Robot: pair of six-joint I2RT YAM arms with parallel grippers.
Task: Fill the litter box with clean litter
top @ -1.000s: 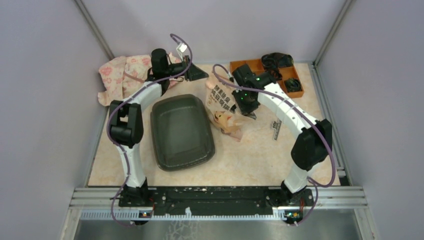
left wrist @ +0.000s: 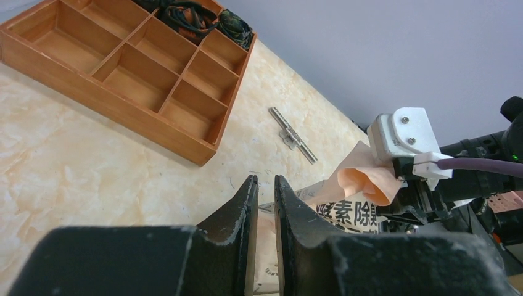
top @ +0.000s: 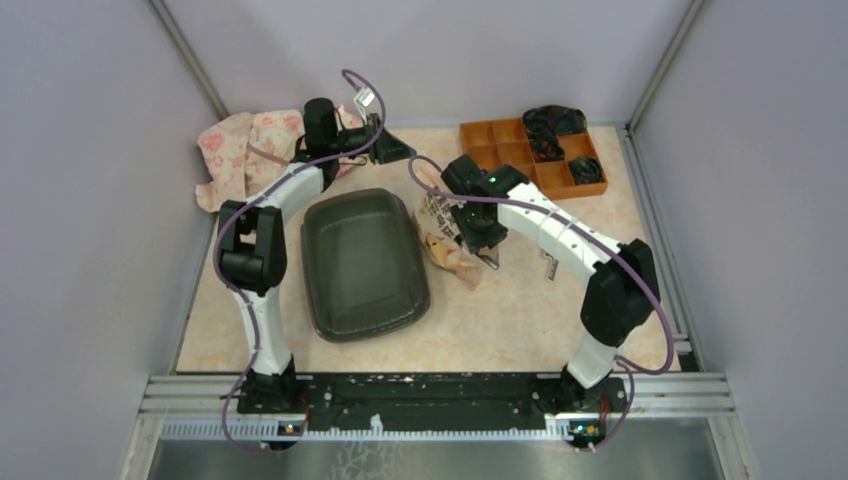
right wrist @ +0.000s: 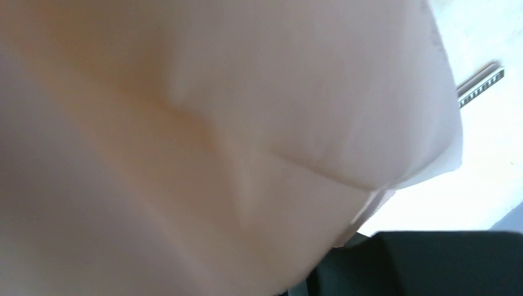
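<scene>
The dark green litter box [top: 365, 265] lies empty at centre-left in the top view. Beside its right edge stands the pale peach litter bag [top: 450, 257], printed with black lettering. My right gripper [top: 480, 242] is over the bag's right side, covering part of it. Peach bag material [right wrist: 290, 123] fills most of the right wrist view and hides much of that gripper; one black finger [right wrist: 432, 262] shows at lower right. Behind the box and left of the bag's top hangs my left gripper, its fingers a little apart with nothing gripped between them.
A wooden divided tray [top: 500, 150] holding black items sits at the back right. On the table right of the bag lies a small metal clip strip [top: 551, 266]. Pink patterned cloth [top: 245, 150] is bunched at the back left. The front right table is clear.
My right gripper has moved left and toward the front, further over the bag. Less of the bag's lettering shows from above now. The left arm and the box look unmoved.
</scene>
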